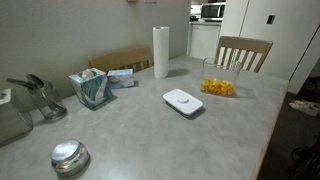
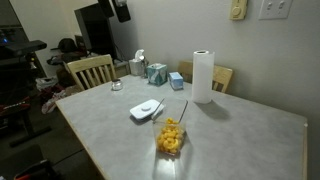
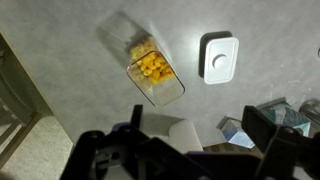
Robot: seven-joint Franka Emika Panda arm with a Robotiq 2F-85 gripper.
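A clear open-topped container point(image 1: 221, 76) stands on the table with yellow pieces point(image 1: 218, 88) in its bottom. Beside it, apart, lies a flat white lid-like piece point(image 1: 183, 102) with a raised middle. The wrist view looks down on both, the container point(image 3: 150, 70) left of centre and the white piece point(image 3: 219, 61) to the right. Along the bottom of that view my gripper is open, its dark fingers wide apart and nothing seen between them. Exterior view 2 has the gripper point(image 2: 110, 20) high above the table's far left side.
A paper towel roll point(image 1: 161, 52) stands at the back, near a tissue box point(image 1: 92, 88) and a small blue-white package point(image 1: 121, 78). A silver round object point(image 1: 70, 157) and a utensil holder point(image 1: 48, 101) are at the left. Much of the grey table point(image 1: 145, 145) is bare.
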